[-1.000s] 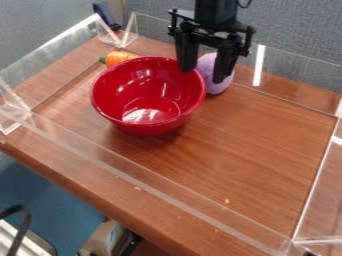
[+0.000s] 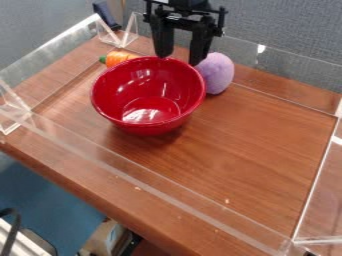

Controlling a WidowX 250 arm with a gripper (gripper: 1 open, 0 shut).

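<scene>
My black gripper (image 2: 181, 42) hangs above the back rim of a red bowl (image 2: 147, 100), its two fingers apart with nothing visible between them. The bowl is upright and empty on the wooden surface. A purple eggplant-like object (image 2: 217, 74) lies behind the bowl at its right, partly hidden. An orange carrot (image 2: 118, 57) with a green top lies behind the bowl at its left.
Clear plastic walls edge the wooden table (image 2: 241, 170) on several sides. The right and front parts of the surface are bare. Grey padding stands at the back.
My gripper has moved left and a little upward, from above the purple object to above the back of the bowl. The objects on the table have not visibly moved.
</scene>
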